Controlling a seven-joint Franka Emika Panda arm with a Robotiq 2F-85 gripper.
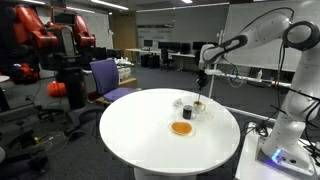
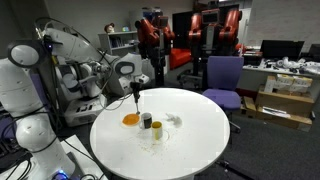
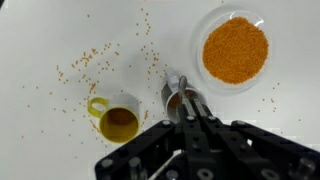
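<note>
Over the table's mugs, my gripper points down with its fingers shut on what looks like a thin grey utensil, perhaps a spoon. In exterior view 2, the gripper is seen above the dark mug, with a thin shape hanging below it. A yellow mug stands beside the dark one, its inside partly visible. Orange grains fill a white plate nearby. The fingers hide most of the dark mug in the wrist view, so its contents cannot be told.
Loose orange grains are scattered on the white round table. A pale crumpled item lies beyond the mugs. The table's left half in exterior view 1 is clear. A purple chair is behind the table.
</note>
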